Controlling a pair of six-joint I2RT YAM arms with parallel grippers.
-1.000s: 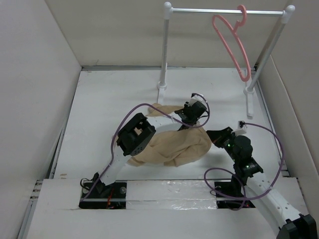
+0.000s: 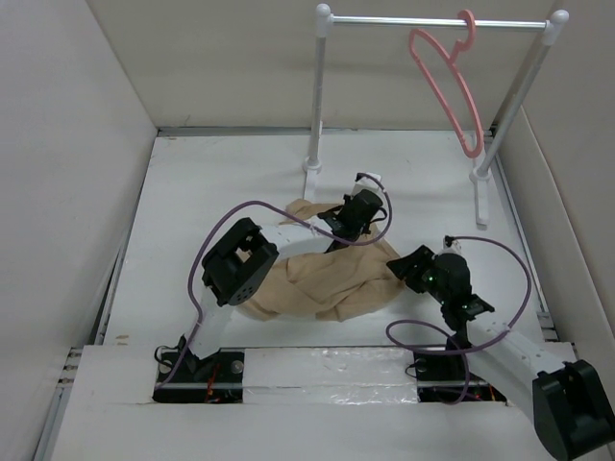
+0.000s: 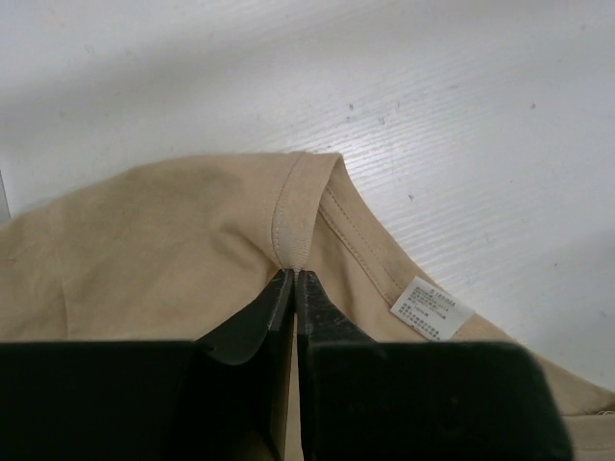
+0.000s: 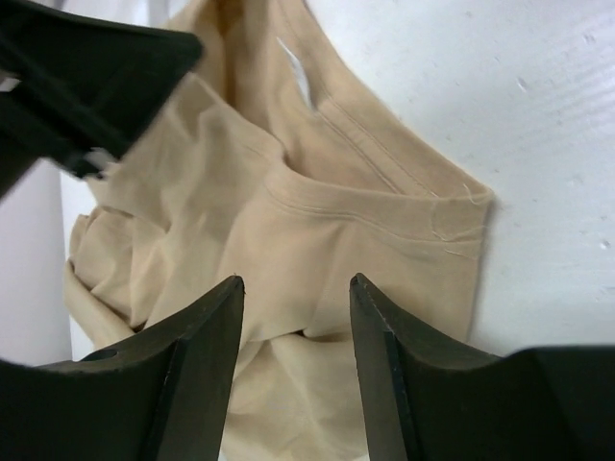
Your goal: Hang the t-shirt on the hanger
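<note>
A tan t-shirt [image 2: 327, 288] lies crumpled on the white floor, with a care label [image 3: 429, 308] along its open edge in the left wrist view. My left gripper is shut at a folded edge of the fabric; whether cloth is between the fingertips is unclear. My right gripper is open above the shirt's right part, near a hemmed corner. A pink hanger [image 2: 442, 72] hangs from the rail at the upper right.
The rack's rail [image 2: 384, 20] rests on two white posts at the back. Side walls enclose the floor, which is bare left of the shirt and along the back.
The right arm has shifted slightly left, its gripper now open. The left arm has moved a little left and back toward the shirt's middle.
</note>
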